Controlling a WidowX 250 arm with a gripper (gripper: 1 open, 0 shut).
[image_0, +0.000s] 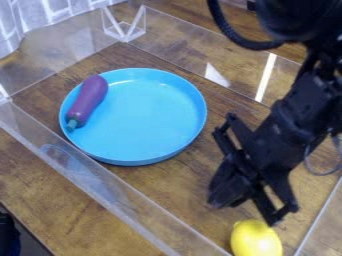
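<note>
My black gripper (243, 190) hangs over the wooden board at the right, its fingers low and close together, with nothing visible between them. Just below it, at the bottom edge, a yellow lemon (255, 239) lies apart from the fingertips. A blue plate (143, 117) rests at the upper left, holding a purple eggplant (88, 98) along its left side.
Clear plastic walls (100, 197) border the wooden work surface (60, 75) on several sides. A pale cloth (24, 20) lies in the top left corner. Bare wood shows between the plate and my gripper.
</note>
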